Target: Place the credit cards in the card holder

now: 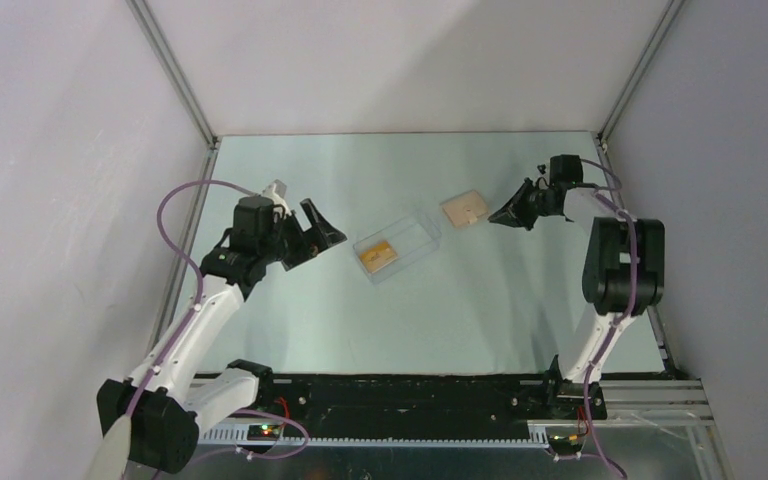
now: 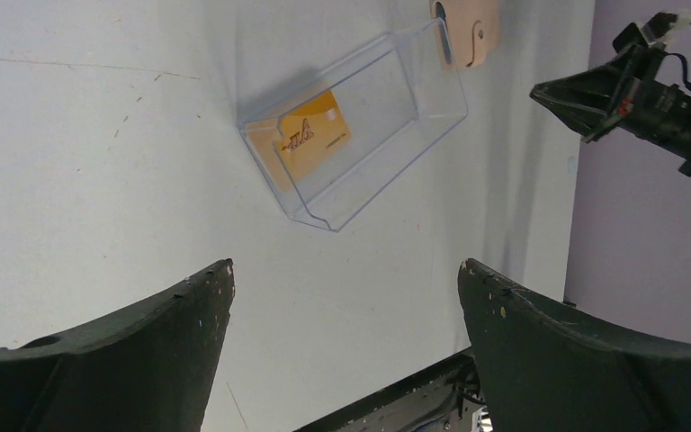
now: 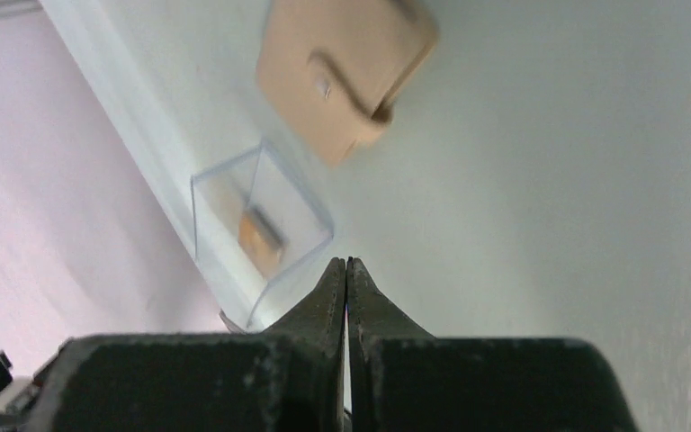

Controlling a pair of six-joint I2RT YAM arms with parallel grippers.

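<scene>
A beige card holder [image 1: 464,208] with a snap flap lies right of a clear open plastic box [image 1: 415,240], in which a yellow card [image 1: 378,257] lies at the left end; the left wrist view shows that card [image 2: 315,135] too. My left gripper [image 1: 325,225] stands open left of the box, empty between its fingers. My right gripper [image 1: 495,218] is shut, nothing showing between its fingers, just right of the holder. The holder [image 3: 346,76] is blurred in the right wrist view.
The pale table [image 1: 410,320] is clear around box and holder. Walls border it at the back and sides; a dark rail runs along the front.
</scene>
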